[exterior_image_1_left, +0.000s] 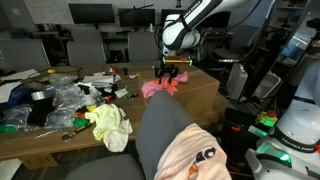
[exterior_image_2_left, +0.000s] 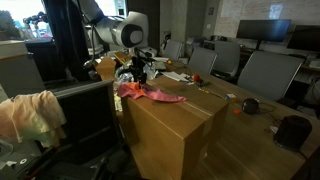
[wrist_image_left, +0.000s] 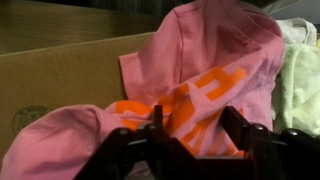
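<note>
In the wrist view, a pink cloth with orange print (wrist_image_left: 205, 85) lies rumpled across a cardboard box (wrist_image_left: 60, 75). My gripper is over it, its two dark fingers apart, with cloth showing in the gap. Whether any fold is pinched cannot be told. From outside, the gripper (exterior_image_1_left: 171, 74) at the end of the white arm (exterior_image_1_left: 177, 38) is low at the pink and orange cloth (exterior_image_1_left: 160, 87) on the box top. The second exterior view shows that cloth (exterior_image_2_left: 155, 93) under the arm (exterior_image_2_left: 128, 37), partly hidden.
A pale yellow-green cloth (exterior_image_1_left: 111, 127) lies on the table left of the box (exterior_image_1_left: 200, 95). Tools, cables and dark bags (exterior_image_1_left: 35, 110) crowd the table's left side. Grey chairs (exterior_image_1_left: 165, 125) stand in front, a peach cloth (exterior_image_1_left: 195, 155) over one.
</note>
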